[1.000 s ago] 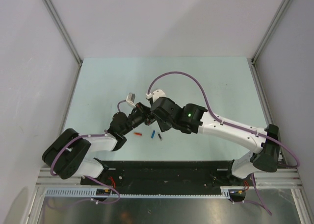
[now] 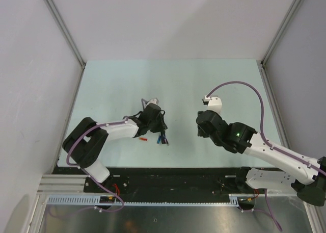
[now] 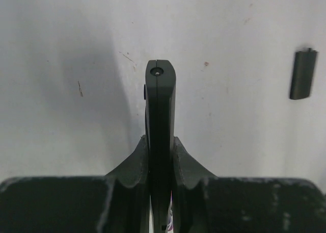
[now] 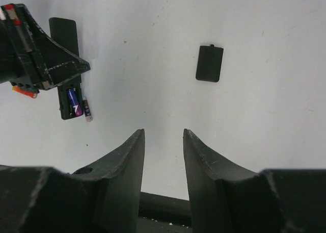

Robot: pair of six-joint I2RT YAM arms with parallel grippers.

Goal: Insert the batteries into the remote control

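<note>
My left gripper (image 2: 160,122) is shut on the black remote, which appears in the right wrist view as a long case (image 4: 63,34) with its battery compartment open and a purple battery (image 4: 74,101) inside. Beside it lie a dark battery (image 4: 87,110) and an orange one (image 4: 24,91), partly hidden by the left gripper. My right gripper hangs to the right with a gap between its fingers and nothing in it. A small black rectangular piece (image 4: 209,63), likely the battery cover, lies apart on the white table.
The white table (image 2: 178,80) is clear at the back and in the middle. Its front edge shows at the bottom of the right wrist view, and walls stand at both sides.
My right arm has drawn back to the right from the remote. My left gripper, still holding the remote, has moved down over the loose batteries near the front.
</note>
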